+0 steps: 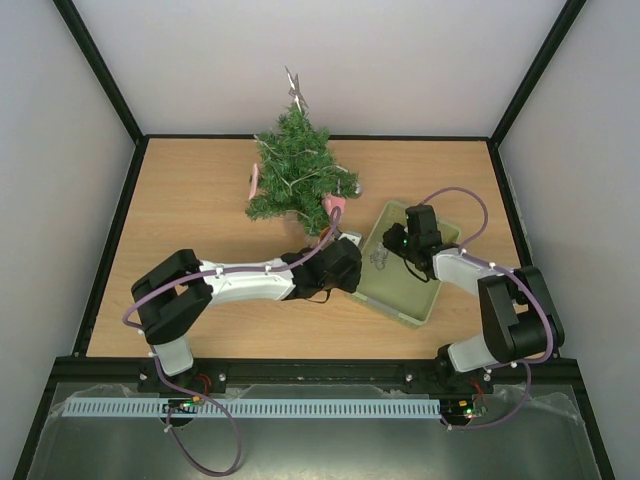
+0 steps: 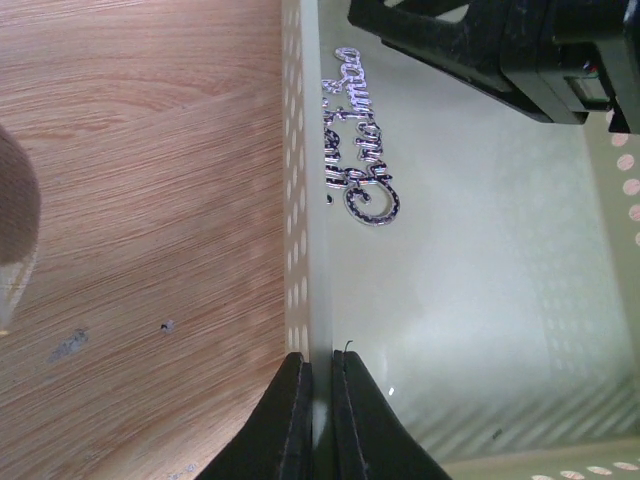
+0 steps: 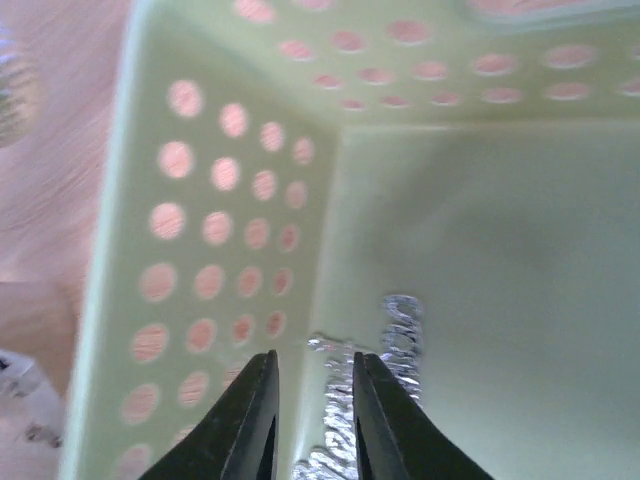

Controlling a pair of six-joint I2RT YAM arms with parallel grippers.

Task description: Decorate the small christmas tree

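The small Christmas tree (image 1: 300,170) stands at the back centre with a silver star on top and pink pieces on its branches. A green bin (image 1: 400,300) sits right of centre. My left gripper is shut on the bin's rim. Inside the bin lies a silver lettered ornament (image 2: 365,130), near the wall. My right gripper is over the bin above that ornament, its two fingers apart with the ornament visible beyond them, none of it clearly held.
The wooden table (image 1: 180,200) is clear at the left and front. Dark-framed walls enclose the workspace on three sides. A blurred object at the left edge of the right wrist view lies outside the bin.
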